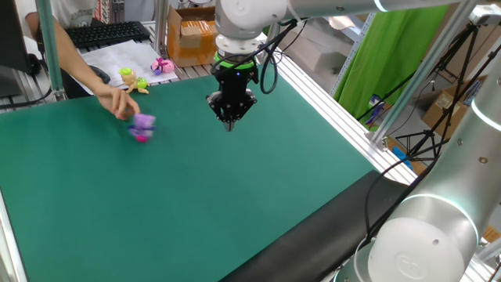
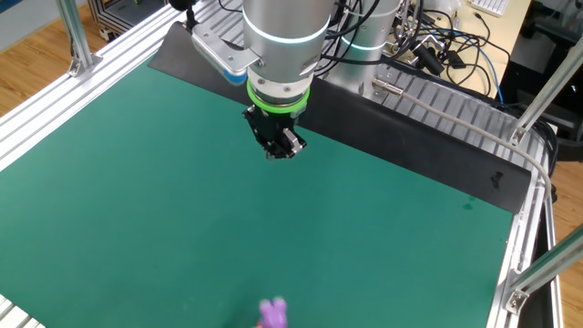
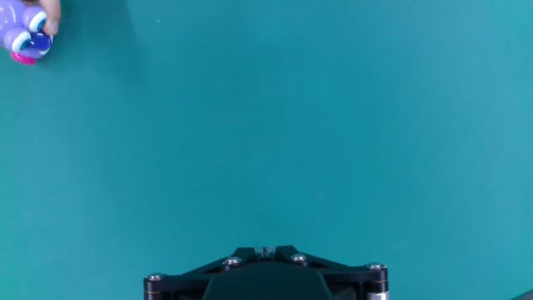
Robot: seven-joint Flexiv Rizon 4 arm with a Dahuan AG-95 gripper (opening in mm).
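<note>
A purple toy [image 1: 142, 127] with a pink part is at a person's hand [image 1: 117, 102], over the far left of the green mat. The wrist view catches its big eyes and purple body [image 3: 27, 30] in the top left corner, fingers touching it. Only the top of the purple toy [image 2: 273, 312] shows at the lower edge of exterior view 2. My gripper [image 1: 228, 126] hangs above the mat, to the right of the toy and well apart from it. Its black fingertips [image 3: 265, 252] meet, with nothing visible between them.
A yellow-green toy [image 1: 133, 81] and a pink toy [image 1: 163, 66] lie beyond the mat's far edge, near a cardboard box [image 1: 192, 36]. Bare green mat [image 1: 180, 204] fills the middle. A black strip [image 2: 401, 146] runs along the robot's side.
</note>
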